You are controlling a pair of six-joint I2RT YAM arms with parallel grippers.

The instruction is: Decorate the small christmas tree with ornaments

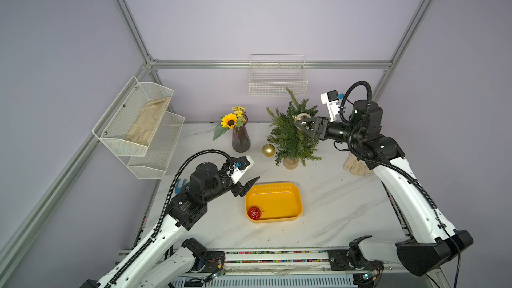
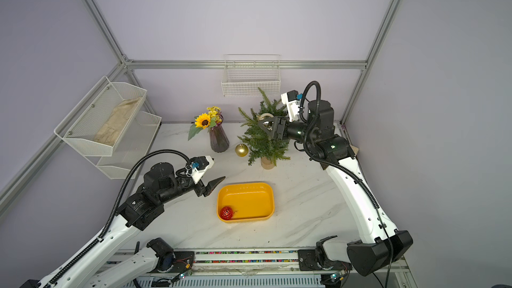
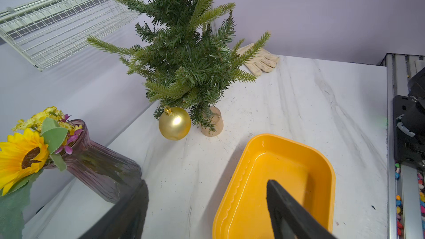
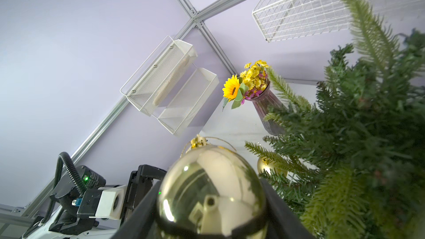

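The small green tree [image 1: 288,137] stands at the back middle of the table in a round base [image 3: 214,123]. One gold ball [image 3: 174,124] hangs low on its left side. My right gripper [image 1: 302,122] is in front of the upper tree, shut on a shiny gold ornament [image 4: 211,190] whose cap and string loop point away from the fingers. In the right wrist view, branches fill the right side, beside the ornament. A red ornament [image 1: 254,212] lies in the front left corner of the yellow tray [image 1: 288,187]. Left of that tray, my left gripper is open and empty.
A dark vase with sunflowers [image 1: 241,139] stands left of the tree. Wire baskets [image 1: 278,81] hang on the back wall and on the left [image 1: 139,128]. Work gloves [image 1: 356,166] lie at the right. The table's front right is clear.
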